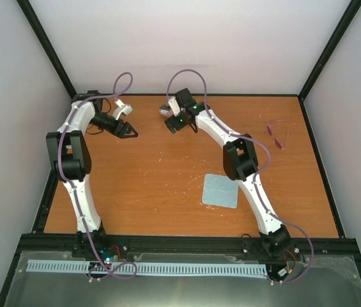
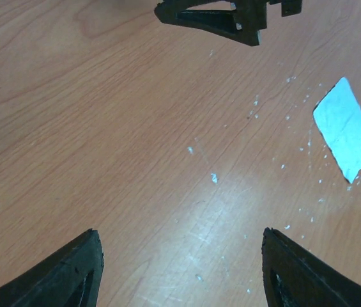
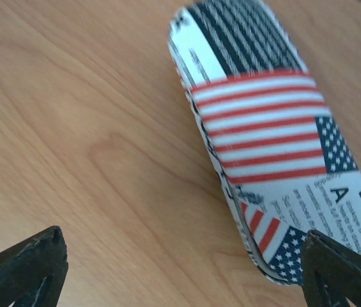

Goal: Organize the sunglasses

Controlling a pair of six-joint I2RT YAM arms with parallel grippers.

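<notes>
An American-flag patterned glasses case point(image 3: 269, 160) lies on the wood at the back centre, partly hidden in the top view by my right gripper point(image 1: 172, 126), which stands open over it. In the right wrist view the right finger is over the case's lower end, with nothing held. My left gripper point(image 1: 129, 132) hangs open at the back left over bare table point(image 2: 135, 160), nothing between its fingers. Pink-framed sunglasses point(image 1: 278, 142) lie at the right side of the table. A light blue cloth point(image 1: 220, 190) lies at the front right of centre, also in the left wrist view point(image 2: 344, 130).
Black rails point(image 1: 321, 166) edge the table, with walls beyond. The middle and front left of the table are clear.
</notes>
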